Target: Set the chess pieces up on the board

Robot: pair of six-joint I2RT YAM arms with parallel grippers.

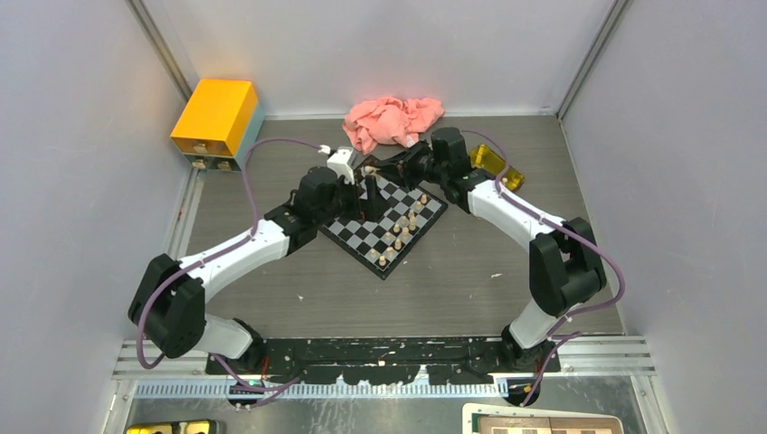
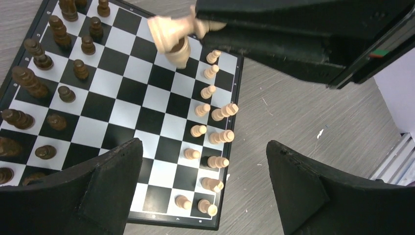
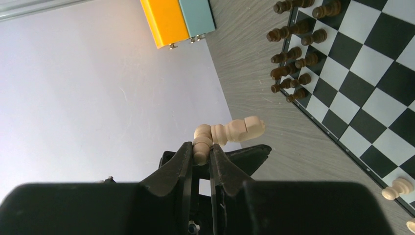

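A chessboard carries dark pieces along one side and light pieces along the other. My right gripper is shut on light chess pieces, apparently two lying crosswise, held above the board; it enters the top of the left wrist view. My left gripper is open over the board, nothing between its fingers, just left of the right gripper in the top view.
A yellow tray lies right of the board, a pink cloth behind it, an orange-and-teal box at back left. The front table area is clear.
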